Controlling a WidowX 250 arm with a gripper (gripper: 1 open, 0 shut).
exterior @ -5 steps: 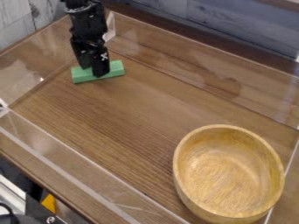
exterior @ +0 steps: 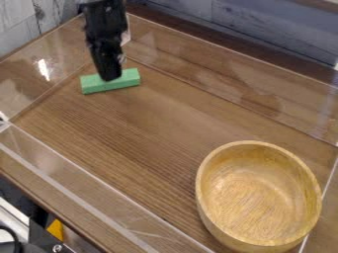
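Note:
My black gripper (exterior: 101, 61) is in the upper left of the camera view, blurred, above and just behind a flat green block (exterior: 111, 81) lying on the wooden table. I see nothing held in it; its fingers are too blurred to show their state clearly. A large yellow bowl (exterior: 258, 193) stands at the lower right.
The wooden table (exterior: 158, 138) is clear through its middle and back right. A low wall (exterior: 284, 59) runs along the back right. Dark items lie beyond the table's lower-left edge.
My gripper has risen from the green block, where it was low over or on it. The block and bowl look unmoved.

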